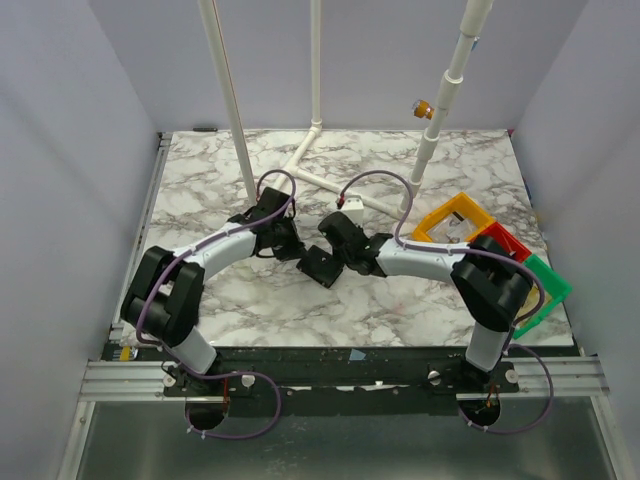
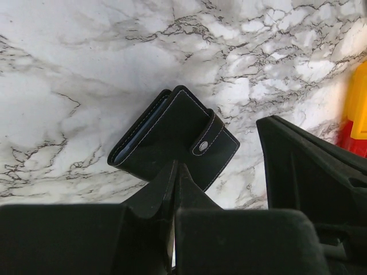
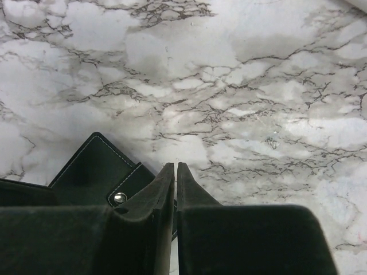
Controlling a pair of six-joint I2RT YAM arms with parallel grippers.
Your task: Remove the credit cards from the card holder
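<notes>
A black card holder point(image 1: 320, 266) with a snap strap lies on the marble table between my grippers. Its strap and stud point(image 2: 203, 137) sit across the right part in the left wrist view; a folded edge faces left, and no card can be clearly made out. My left gripper point(image 1: 298, 254) is shut with nothing between its fingers, just beside the holder; its tips point(image 2: 175, 167) overlap it in the wrist view. My right gripper point(image 1: 338, 258) is at the holder's right; in its wrist view the fingertips point(image 3: 175, 168) are slightly apart at the holder's edge, nothing seen between them.
Yellow point(image 1: 432, 223), red point(image 1: 514, 242) and green point(image 1: 553, 282) trays stand at the right. White pipes point(image 1: 335, 186) form a frame behind the grippers. The front of the table is clear.
</notes>
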